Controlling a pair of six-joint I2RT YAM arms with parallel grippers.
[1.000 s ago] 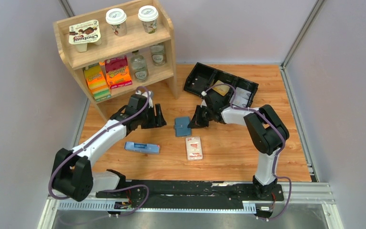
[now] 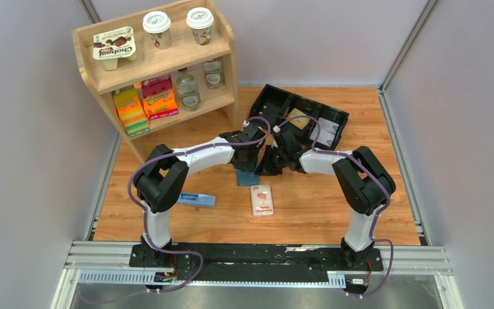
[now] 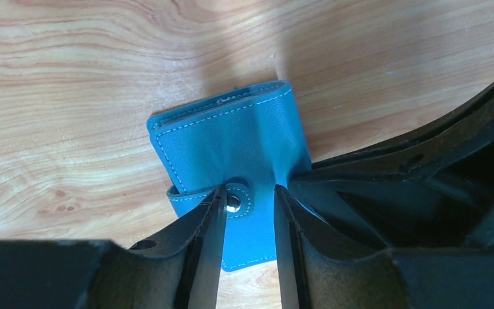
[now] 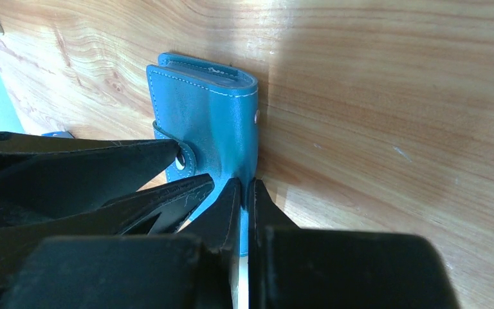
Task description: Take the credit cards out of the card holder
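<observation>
The blue card holder (image 2: 247,178) lies flat on the table, its strap closed by a metal snap (image 3: 233,204). In the left wrist view, my left gripper is part open above it, its fingertips on either side of the snap, nothing gripped. The right wrist view shows those left fingers (image 4: 145,159) near the strap. My right gripper is shut at the holder's right, folded edge; whether a thin bit of it is pinched cannot be seen. No cards show outside the holder.
A white-and-red card pack (image 2: 262,200) lies just in front of the holder, and a blue box (image 2: 197,200) to its left. Behind stand a black compartment tray (image 2: 301,103) and a wooden shelf (image 2: 161,64). The front right of the table is clear.
My left gripper has travelled right, from beside the holder to over it, and its fingers have narrowed from wide open. The right gripper has stayed at the holder's right edge.
</observation>
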